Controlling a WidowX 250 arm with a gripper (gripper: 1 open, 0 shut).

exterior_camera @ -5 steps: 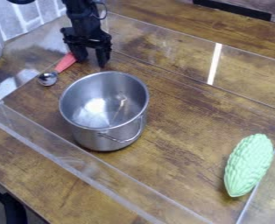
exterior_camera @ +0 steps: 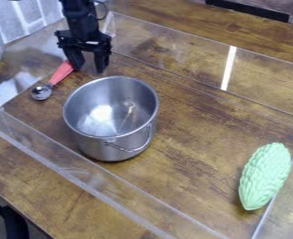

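Note:
The black gripper (exterior_camera: 83,54) is low over the back left of the wooden table, at the handle end of a ladle (exterior_camera: 42,92) with a red handle, whose metal head points toward the front left. Its fingers are open, not shut on the handle. A large steel pot (exterior_camera: 110,118) stands in front of the gripper, and a pale green bitter melon (exterior_camera: 264,175) lies at the front right.
The wooden table (exterior_camera: 199,131) is clear in the middle and back right. Transparent walls or panels run along the left and right edges.
Over the last second the gripper has moved slightly left, and the ladle has shifted left and toward the front, its head now farther from the pot.

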